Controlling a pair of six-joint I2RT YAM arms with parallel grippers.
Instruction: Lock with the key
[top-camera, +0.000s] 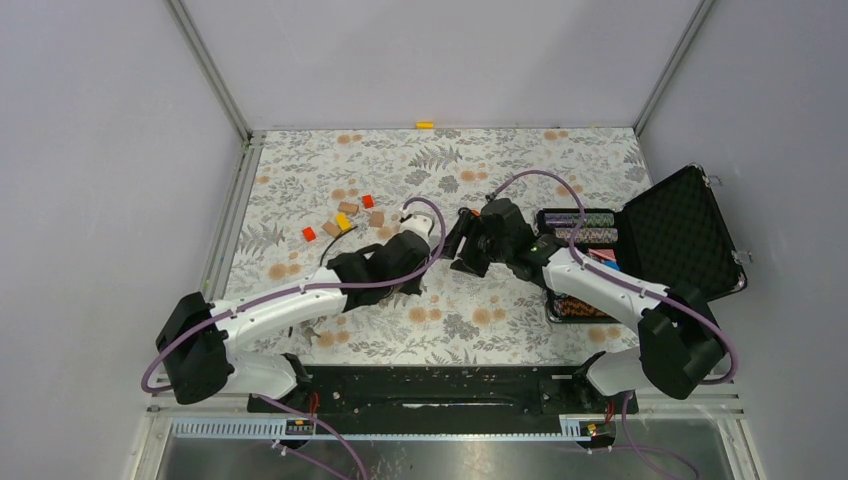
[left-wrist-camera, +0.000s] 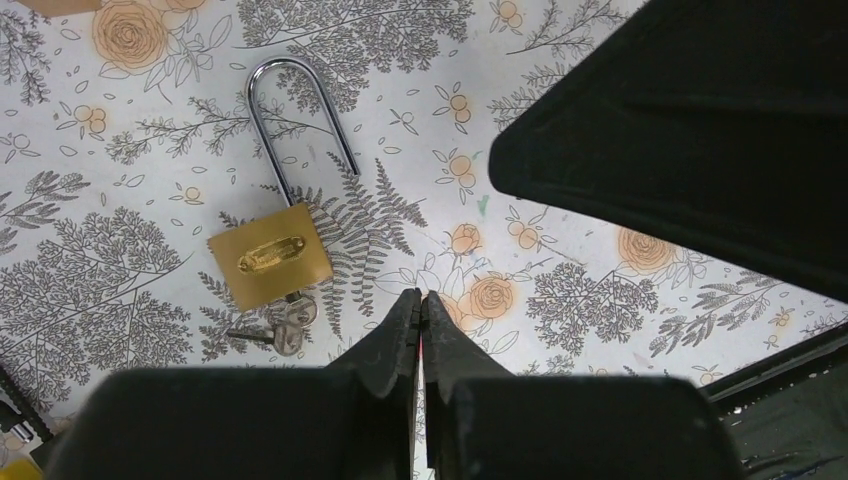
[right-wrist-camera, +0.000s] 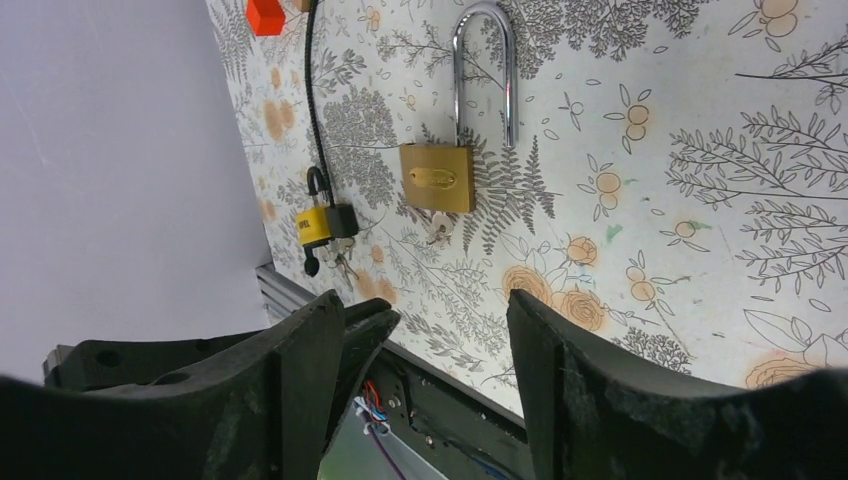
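The brass padlock (left-wrist-camera: 270, 258) lies flat on the floral surface, its raised oval plate facing up. Its long steel shackle (left-wrist-camera: 262, 128) is extended: one leg enters the body, the other hangs free off to the right. Small keys (left-wrist-camera: 287, 335) sit at the padlock's lower end. My left gripper is shut with nothing between its fingers; the padlock is up and left of its tips. My right gripper stands open and empty, with the padlock (right-wrist-camera: 437, 180) beyond its fingers. In the top view both grippers meet mid-table and the padlock is hidden.
A yellow lock (right-wrist-camera: 313, 227) and a black lock (right-wrist-camera: 342, 221) with keys lie left of the padlock, near a black cable (right-wrist-camera: 315, 110). Coloured and wooden blocks (top-camera: 348, 208) sit at back left. An open black case (top-camera: 685, 230) occupies the right side.
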